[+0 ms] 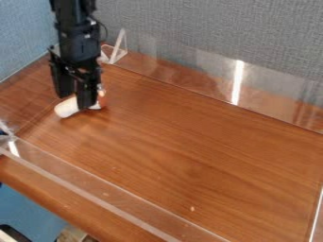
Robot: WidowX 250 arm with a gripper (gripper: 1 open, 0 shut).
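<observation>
My black gripper [75, 82] is at the upper left, lowered over a white mushroom-like object [68, 108] with an orange-brown cap. The gripper's fingers hide most of the object; the white stem shows below them, lying on the wooden table [190, 151]. I cannot tell whether the fingers touch it or how far apart they are.
A clear plastic barrier [237, 82] runs along the table's back, with other clear edges at front and right. A small clear plastic triangular stand [117, 44] stands at the back left behind the arm. The middle and right of the table are free.
</observation>
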